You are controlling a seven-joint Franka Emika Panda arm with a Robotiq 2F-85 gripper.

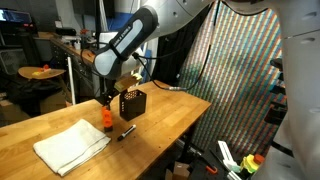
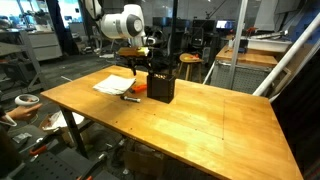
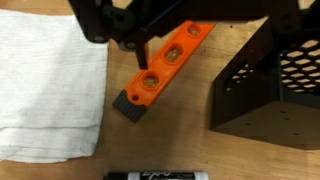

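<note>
An orange bar with round holes and a dark end lies on the wooden table. In the wrist view the orange bar runs diagonally below my gripper, its upper part partly hidden. My gripper is low over the table, near the bar's far end and the black box. It stands open, with dark fingers along the top of the wrist view. I see nothing held between them. Exterior view 2 shows the gripper just above the bar; contact cannot be judged.
A white cloth lies left of the bar. On the near side is a dark marker with a white label. The black box, with mesh inside, rises close on the bar's right. The table's right part is clear.
</note>
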